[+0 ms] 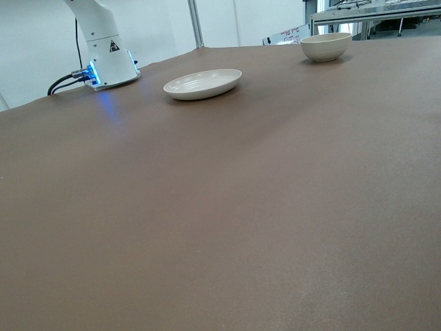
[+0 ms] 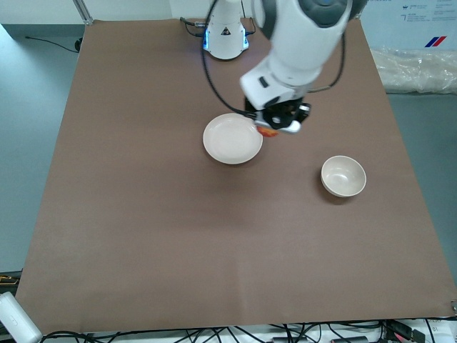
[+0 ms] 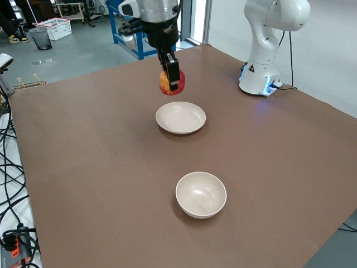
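Observation:
A red and yellow fruit (image 3: 165,85), apple-like, hangs in the gripper (image 3: 172,82) just above and behind the white plate (image 3: 181,117) in the right view, the fingers shut on it. In the left view it peeks from under the gripper (image 2: 275,121), at the upper right of the plate (image 2: 232,139). A small white bowl (image 2: 343,176) stands right of the plate in the left view and in front of it in the right view (image 3: 201,195). The top view shows plate (image 1: 202,84) and bowl (image 1: 325,46), but no gripper.
The robot's base (image 2: 224,39) stands at the table's back edge with cables around it. The brown table (image 2: 193,236) is otherwise clear. Cables and small devices lie off the table along one edge.

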